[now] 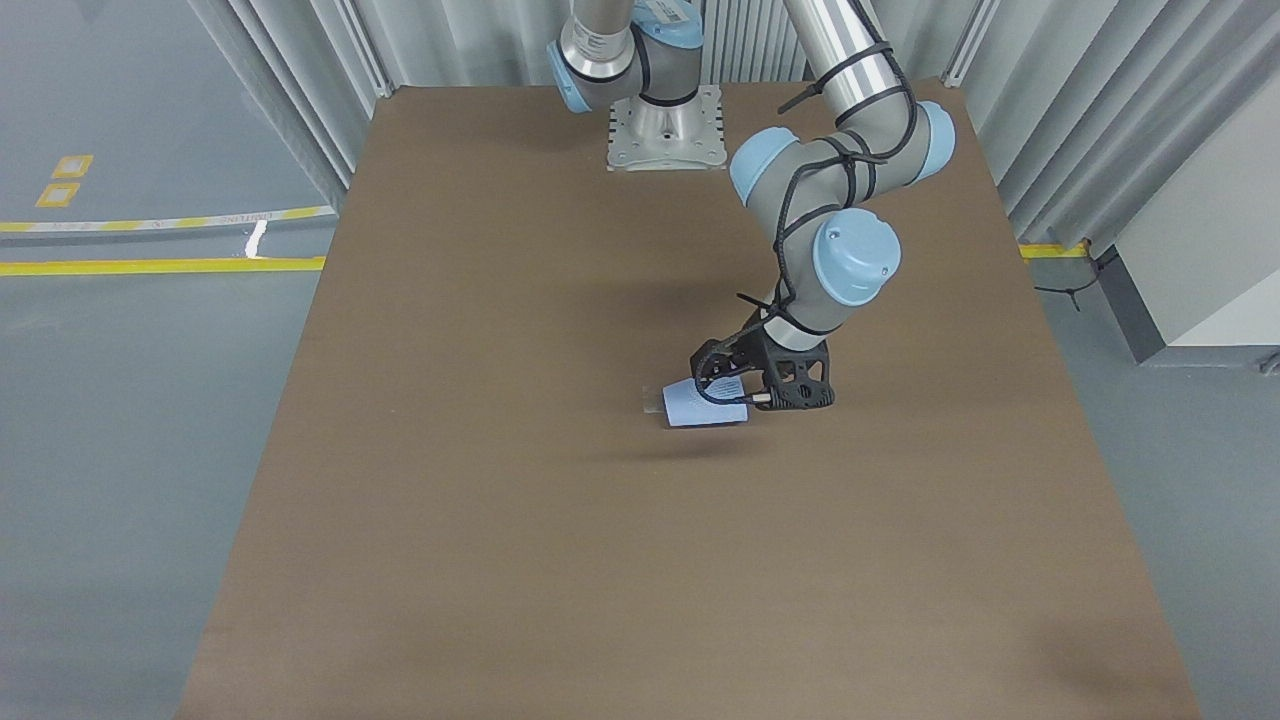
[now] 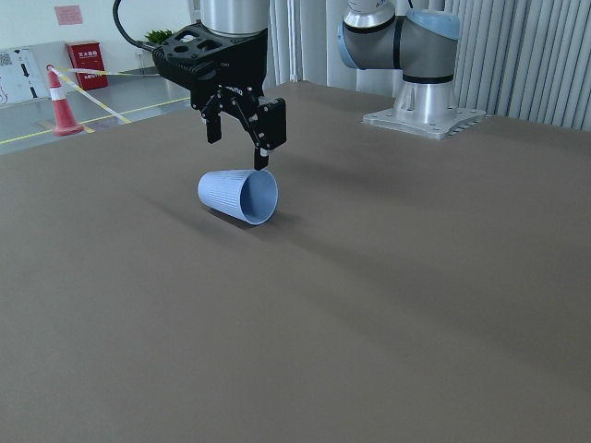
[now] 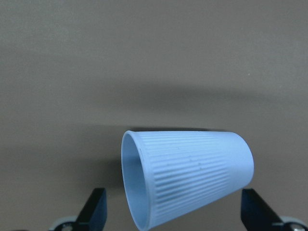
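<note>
A light blue ribbed cup lies on its side on the brown table. In the left view the cup has its mouth toward the camera's right. My black gripper hangs open just above it, its fingers apart with nothing between them. In the wrist view the cup lies slightly beyond and between the two fingertips, mouth to the left. In the front view the gripper partly covers the cup from above.
My own arm on a metal base plate stands at the table's back edge. The table around the cup is otherwise clear. A traffic cone and a red box stand on the floor beyond.
</note>
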